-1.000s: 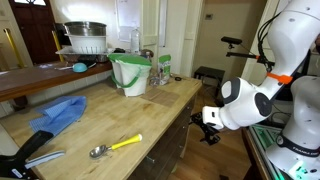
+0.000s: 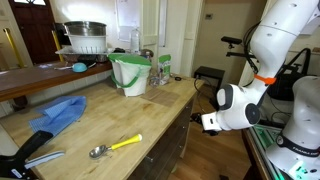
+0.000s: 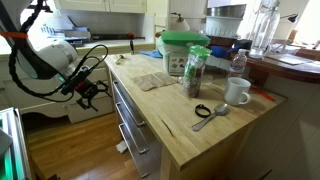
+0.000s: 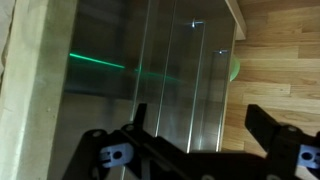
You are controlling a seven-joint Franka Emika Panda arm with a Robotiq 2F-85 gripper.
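My gripper stands open, its two dark fingers wide apart and nothing held between them in the wrist view. Past the fingertips run the grey drawer fronts (image 4: 178, 75) with long metal edges. In exterior view 2, the gripper (image 3: 88, 101) hangs low, to the left of the drawers (image 3: 138, 132) under the counter. Exterior view 1 has the gripper (image 2: 209, 124) close to the counter's drawer side, below the worktop. Whether a finger touches a drawer edge, I cannot tell.
On the wooden counter (image 2: 105, 110) lie a blue cloth (image 2: 58, 115), a spoon with a yellow handle (image 2: 127, 142) and a white-green bin (image 2: 130, 74). A white mug (image 3: 237, 92) stands on the counter's near end. Wooden floor (image 4: 280, 65) lies open beside the drawers.
My arm's white link has moved forward to the left and become more upright in exterior view 1. The gripper has stayed low beside the drawers. The counter items look unmoved.
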